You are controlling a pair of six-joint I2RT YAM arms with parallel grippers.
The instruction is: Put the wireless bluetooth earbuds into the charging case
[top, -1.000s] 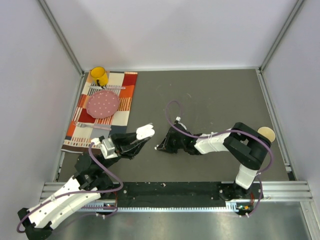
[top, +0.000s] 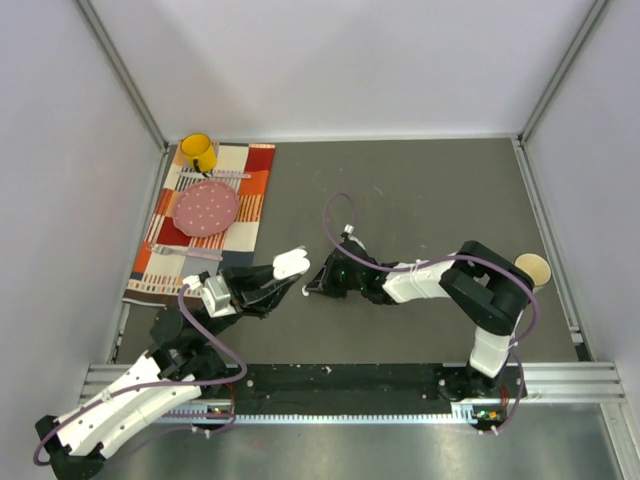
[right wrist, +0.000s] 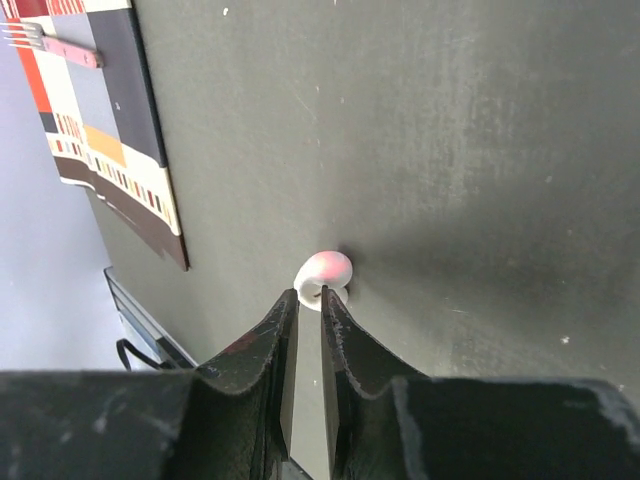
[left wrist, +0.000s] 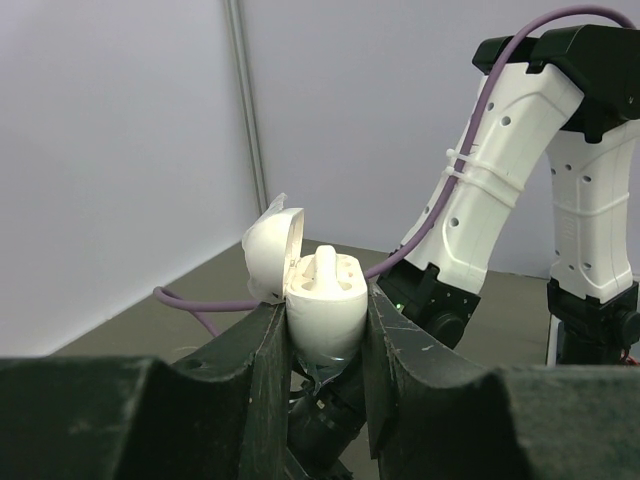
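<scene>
In the left wrist view the white charging case [left wrist: 327,310] stands upright with its lid [left wrist: 270,250] swung back. My left gripper [top: 284,282] is shut on the case, clear of the table. A rounded white piece [left wrist: 325,262] rises from the case top; whether it is an earbud cannot be told. In the right wrist view a glossy white earbud [right wrist: 325,272] with a pinkish sheen sits right at the tips of my right gripper. A narrow gap shows between those fingers, and the earbud appears just beyond them rather than clamped.
A striped placemat [top: 252,215] with a pink plate [top: 206,208], fork and knife lies at the back left, a yellow mug [top: 198,152] at its far end. A pale yellow round object [top: 533,269] is at the right edge. The middle and back of the table are otherwise bare.
My right gripper has shifted a little left and slightly toward the back, and the small white earbud at its tips appears shifted the same way. The left arm and case have stayed put.
</scene>
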